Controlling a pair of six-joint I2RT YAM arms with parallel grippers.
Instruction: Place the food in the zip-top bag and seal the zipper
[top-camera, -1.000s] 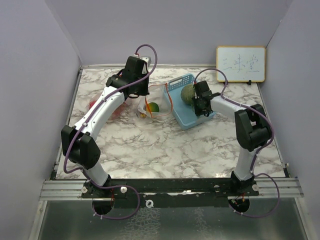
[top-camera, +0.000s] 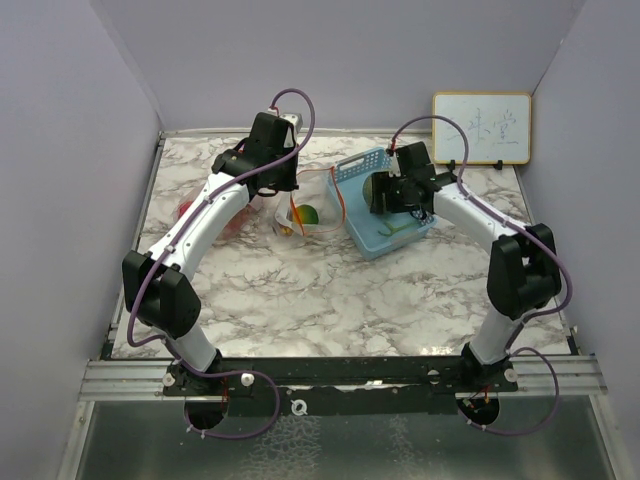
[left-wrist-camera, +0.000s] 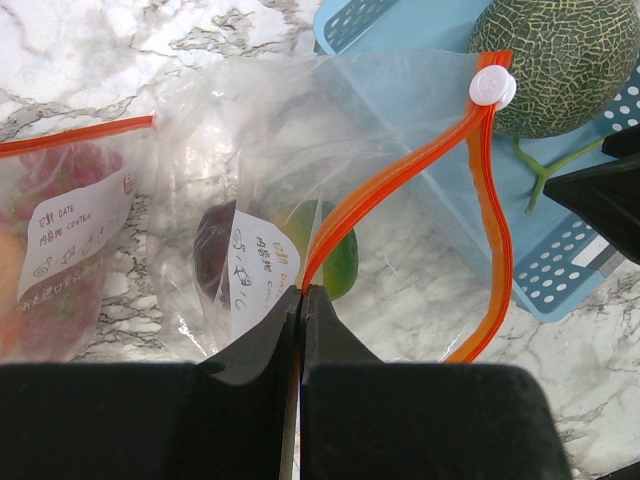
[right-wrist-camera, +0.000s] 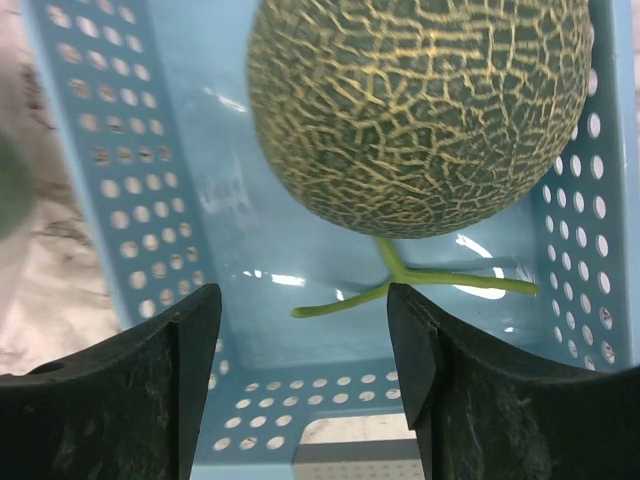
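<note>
An open zip top bag with a red-orange zipper holds a green item and darker food behind a label; my left gripper is shut on its zipper edge. In the blue basket lie a netted melon and a thin green forked stalk. My right gripper stands open over the basket, just near the stalk and melon, with nothing seen between its fingers.
A second bag with a red zipper lies at the left, partly under the left arm. A whiteboard stands at the back right. The front of the marble table is clear.
My right arm rose from low in the basket to over the melon and stalk. The left arm and bag look unchanged.
</note>
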